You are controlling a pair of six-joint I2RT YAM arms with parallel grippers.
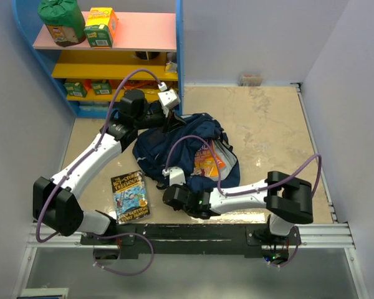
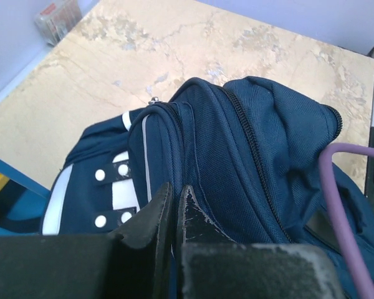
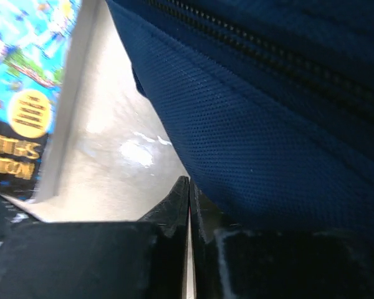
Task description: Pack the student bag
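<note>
A navy backpack (image 1: 159,152) lies on the table, partly open with an orange book (image 1: 206,159) inside. My left gripper is shut on the backpack's top fabric, beside a zipper. My right gripper is low at the bag's front edge, its fingertips close together against navy fabric; whether anything is between them is unclear. The 13-Storey Treehouse book (image 1: 130,196) lies on the table left of the bag, also in the right wrist view (image 3: 25,106).
A shelf unit (image 1: 112,59) with several boxes and packs stands at the back left. A clear container (image 1: 250,80) sits at the back edge. The right side of the table (image 1: 274,137) is bare, with walls around it.
</note>
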